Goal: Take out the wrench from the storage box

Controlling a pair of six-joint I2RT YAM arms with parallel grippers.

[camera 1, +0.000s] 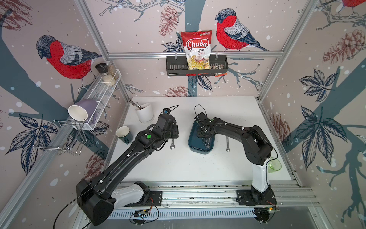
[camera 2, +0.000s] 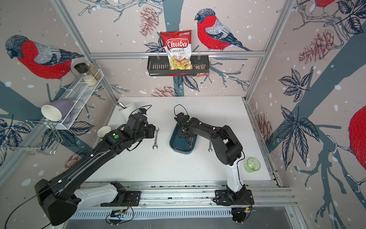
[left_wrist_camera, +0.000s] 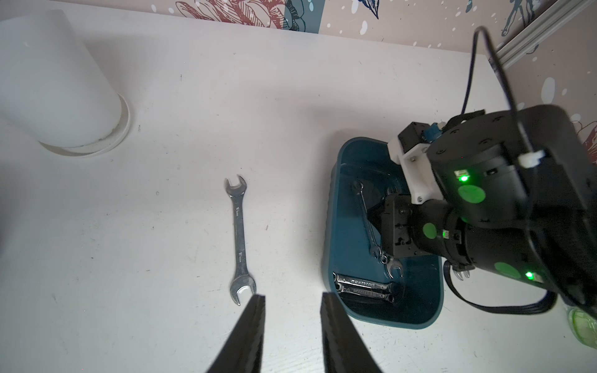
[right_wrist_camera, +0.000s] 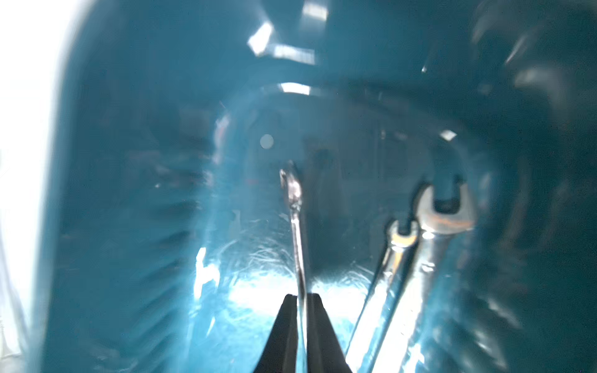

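Note:
The dark blue storage box (left_wrist_camera: 329,248) stands open on the white table, with my right arm over it. Low inside it, my right gripper is shut on the shaft of a thin wrench (right_wrist_camera: 297,239), which is seen edge-on. Two more wrenches lie to the right in the right wrist view, a small one (right_wrist_camera: 379,286) and a wider one (right_wrist_camera: 429,264). In the left wrist view, further wrenches (left_wrist_camera: 363,287) lie at the box's near end. My left gripper is open and empty above the table, left of the box.
One wrench (left_wrist_camera: 240,236) lies on the table left of the box, another (camera 1: 228,145) to its right. A white pot (camera 1: 144,113) and a cup (camera 1: 124,134) stand at the left, a green glass (camera 2: 252,164) at the right. The front of the table is clear.

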